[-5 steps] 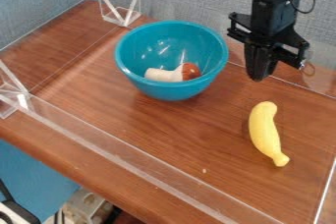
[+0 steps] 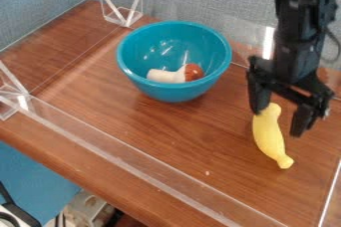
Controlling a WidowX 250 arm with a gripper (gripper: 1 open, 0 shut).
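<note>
My black gripper (image 2: 282, 107) hangs open on the right, its fingers spread just above and around the upper end of a yellow banana (image 2: 272, 143), which lies lengthwise on the wooden table. Whether the fingertips touch it I cannot tell. To the left, a blue bowl (image 2: 146, 48) holds a white item (image 2: 164, 76) and a reddish round item (image 2: 193, 72).
The wooden table (image 2: 134, 151) is clear left of and below the bowl. Clear plastic edging (image 2: 173, 183) runs along the near side. Grey padded walls stand behind, with white wire-like frames at the back left and far left.
The gripper has come down and forward from behind the banana to over its upper end. The bowl and banana look unmoved.
</note>
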